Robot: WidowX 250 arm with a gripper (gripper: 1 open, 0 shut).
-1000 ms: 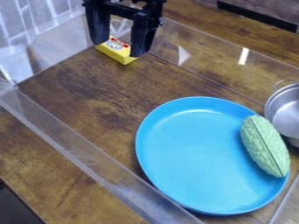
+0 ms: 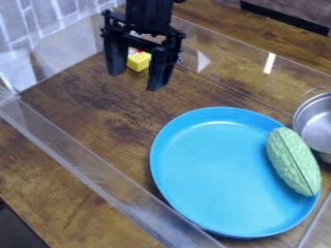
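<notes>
My black gripper (image 2: pixel 137 64) hangs at the top middle, its two fingers spread wide over the back of the wooden board. A small yellow box (image 2: pixel 137 62) sits just behind it, partly hidden by the gripper. A light blue plate (image 2: pixel 212 180) fills the lower right, and a green ridged oblong object (image 2: pixel 295 165) lies on its right side.
A metal pot (image 2: pixel 315 118) is cut off at the right edge, beside the plate. Clear plastic walls (image 2: pixel 75 151) edge the workspace. The wood (image 2: pixel 101 116) left of the plate is bare.
My gripper has moved down and slightly toward the camera, covering more of the yellow box. The plate, green object and pot have not moved.
</notes>
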